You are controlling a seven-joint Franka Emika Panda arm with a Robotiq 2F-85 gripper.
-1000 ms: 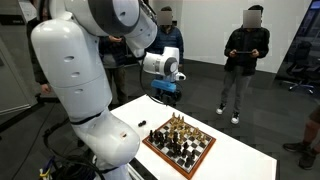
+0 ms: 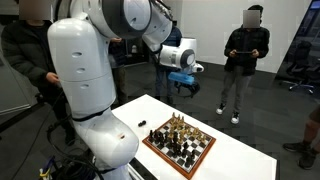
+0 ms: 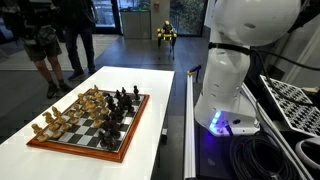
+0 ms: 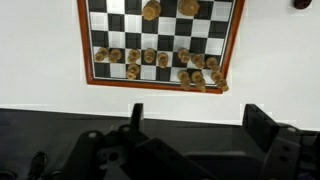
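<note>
A chessboard with a brown wooden border lies on the white table, with light and dark pieces standing on it. In exterior view 2 the light wooden pieces line one side and the dark pieces the other. High above the table's far edge, my gripper hangs apart from the board. Seen from the wrist, the gripper is open, its two black fingers wide apart and nothing between them. Several light pieces stand on the board's near part there; the rest of the board is cut off.
Off the board, small dark pieces stand on the table's left. The white tabletop is bare right of the board. People stand beyond the table.
My gripper has risen and moved to the right in exterior view 1, farther from the board. The pieces on the board look unmoved.
</note>
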